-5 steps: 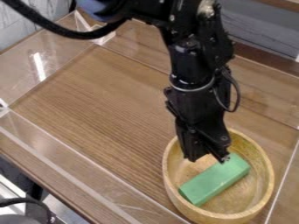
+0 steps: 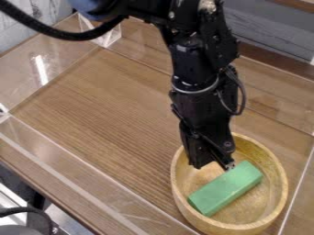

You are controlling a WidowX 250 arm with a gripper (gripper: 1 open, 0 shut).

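My gripper (image 2: 208, 158) hangs pointing down over a round wooden bowl (image 2: 278, 196) at the lower right. A green block (image 2: 227, 191) lies in the bowl, just below and right of the fingertips. The black body of the arm hides the bowl's far side in part. Whether the fingers are apart or together is hard to make out.
A bare wooden table top (image 2: 92, 115) fills the left and middle. A clear raised edge runs along its left side, with dark cables at the lower left corner. A grey wall is at the back right.
My gripper has shifted slightly left and up, away from the green block. The bowl and block look unmoved.
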